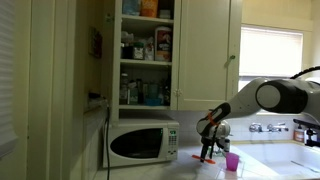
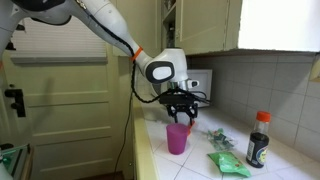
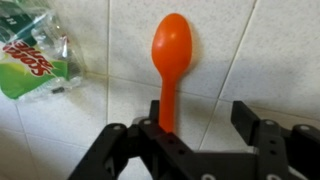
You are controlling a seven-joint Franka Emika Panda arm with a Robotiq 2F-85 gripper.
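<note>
An orange spoon (image 3: 172, 55) lies on the white tiled counter in the wrist view, bowl pointing away and handle running down beside the left finger. My gripper is open, its dark fingers spread apart, with the handle near the left one and bare tile across most of the gap. Whether the handle touches that finger I cannot tell. From exterior view 1, the gripper (image 1: 208, 155) hangs low, close above the spoon (image 1: 204, 161). A magenta cup (image 2: 177, 138) stands on the counter near the gripper (image 2: 189, 120) in exterior view 2.
A clear-and-green sponge package (image 3: 42, 60) lies left of the spoon. Exterior view 2 shows a dark red-capped bottle (image 2: 259, 142) and a green packet (image 2: 228, 164). A white microwave (image 1: 143, 143) stands left of the arm, and a sink lies right.
</note>
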